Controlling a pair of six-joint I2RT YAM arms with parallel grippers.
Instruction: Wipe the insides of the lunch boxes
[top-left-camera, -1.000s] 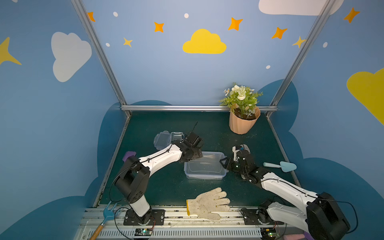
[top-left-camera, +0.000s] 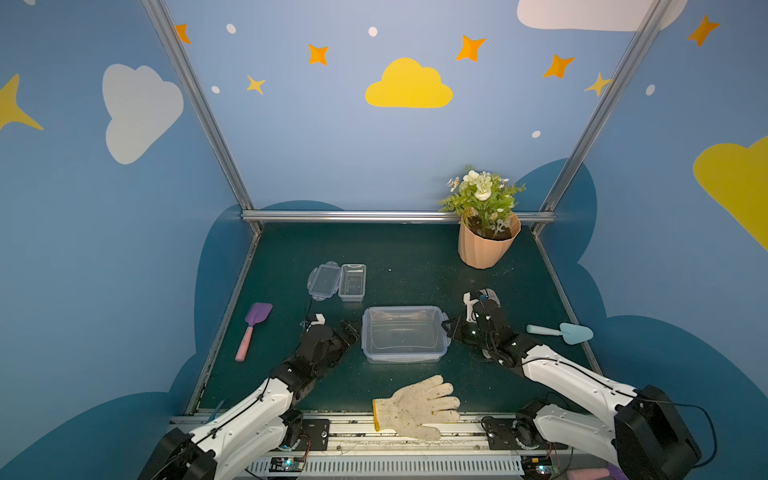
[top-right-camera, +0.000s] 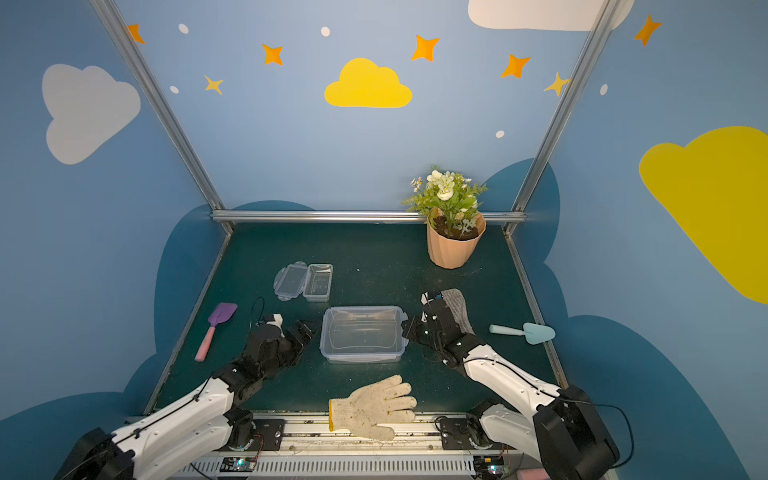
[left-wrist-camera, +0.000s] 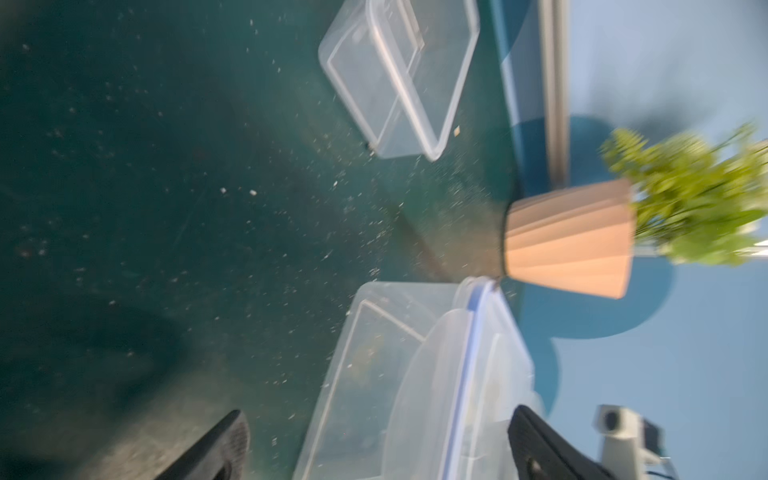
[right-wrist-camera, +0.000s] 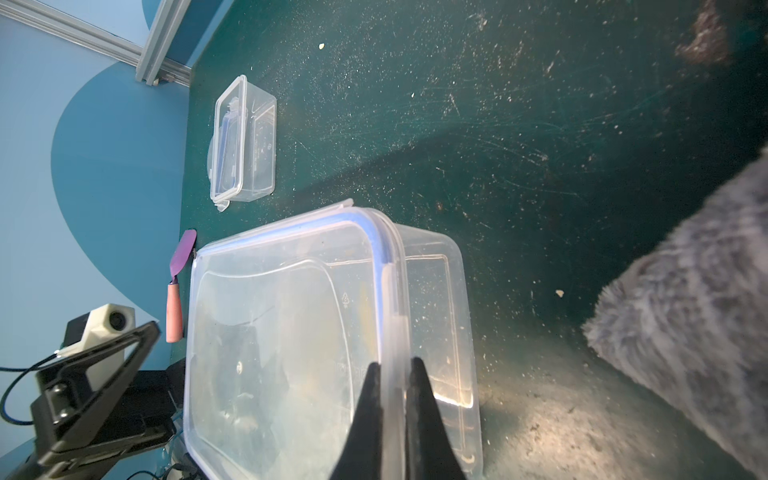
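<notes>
The large clear lunch box (top-left-camera: 405, 332) stands at the table's middle; a translucent lid with a blue seal (right-wrist-camera: 376, 240) appears to cover it. My right gripper is shut at its right side, with the thin clear edge flap between its fingers. Just off the box's left end, my left gripper (top-left-camera: 350, 332) is open; in its wrist view the box's near end shows beyond the spread fingers (left-wrist-camera: 224, 448). The small lunch box (top-left-camera: 353, 281) is uncovered farther back, its lid (top-left-camera: 325, 281) lying against its left side. A fluffy grey cloth (right-wrist-camera: 696, 320) lies right of my right gripper.
A potted plant (top-left-camera: 484, 240) stands at the back right. A work glove (top-left-camera: 416, 408) lies at the front edge. The purple spatula (top-left-camera: 257, 313) is at far left, the pale blue trowel (top-left-camera: 574, 333) at far right. The back middle is free.
My left arm has drawn back and left from above the large box's far left corner to beside its left end. The large box has shifted slightly left. The right arm is nearly still.
</notes>
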